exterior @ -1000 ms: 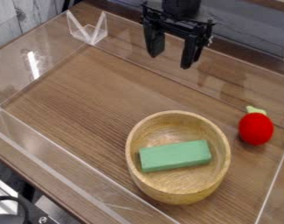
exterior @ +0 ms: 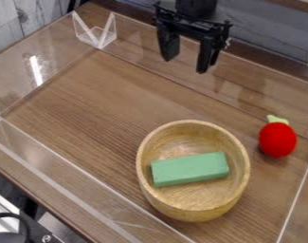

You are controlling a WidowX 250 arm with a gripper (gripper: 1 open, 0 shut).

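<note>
My black gripper (exterior: 188, 49) hangs over the back middle of the wooden table, open, its two fingers apart with nothing visible between them. In the front middle, a round tan bowl (exterior: 154, 197) holds a green rectangular block (exterior: 190, 167). A red round object (exterior: 278, 140) with a pale green top lies on the right, behind and right of the bowl.
A clear plastic piece with two white edges in a V stands at the back left. The middle and left of the table (exterior: 86, 114) are otherwise clear. Black cables lie at the lower left corner.
My gripper has shifted very slightly; the objects on the table look unmoved.
</note>
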